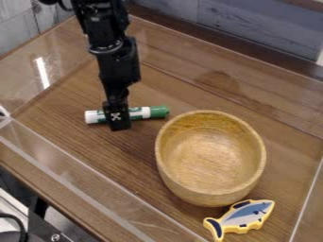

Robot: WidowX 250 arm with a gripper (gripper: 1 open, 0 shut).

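Note:
A green and white tube-shaped item (149,112) lies on the wooden table, left of a large tan bowl (209,156). The black gripper (117,116) is lowered over the tube's middle, its fingers open around it. Whether the fingers touch the tube is hard to tell.
A blue and yellow fish-shaped object (237,219) lies at the bottom right, below the bowl. The wooden table (214,66) is bare at the back and right of centre. A dark cable shows at the lower left corner.

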